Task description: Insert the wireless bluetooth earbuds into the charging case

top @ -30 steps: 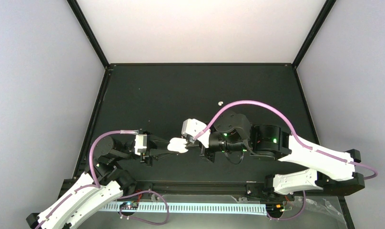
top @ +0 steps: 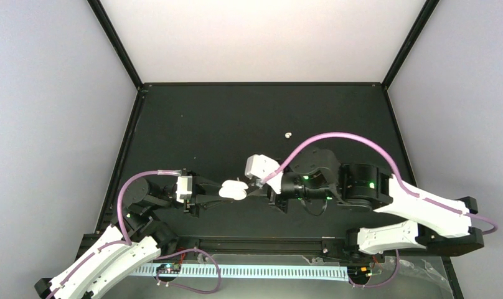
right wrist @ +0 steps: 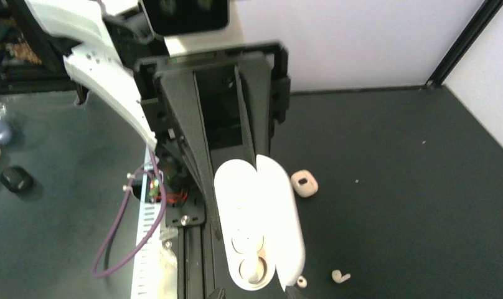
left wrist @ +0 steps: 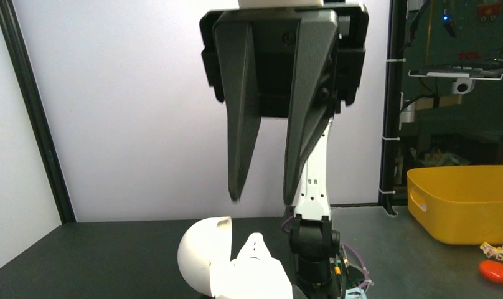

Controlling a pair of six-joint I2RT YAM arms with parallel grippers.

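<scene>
My left gripper is shut on the white charging case (right wrist: 238, 187), whose lid (right wrist: 283, 227) stands open in the right wrist view. Two round sockets show; a white stem-like shape, apparently an earbud (right wrist: 252, 269), sits in the lower one. Seen from the left wrist, a small white peak rises beside the lid (left wrist: 202, 255). Just right of the case in the top view is my right gripper (top: 256, 189). From the left wrist its two fingers (left wrist: 239, 156) stand apart with nothing visible between them. A loose earbud (right wrist: 340, 276) lies on the mat.
On the mat (top: 205, 124) in the right wrist view are a pale rounded item (right wrist: 304, 184) that I cannot identify and a small white piece (right wrist: 301, 282). The back of the mat is mostly clear. A yellow basket (left wrist: 460, 202) stands beyond the mat.
In the top view my right gripper moved slightly right, away from the case. The left arm and case stay in place.
</scene>
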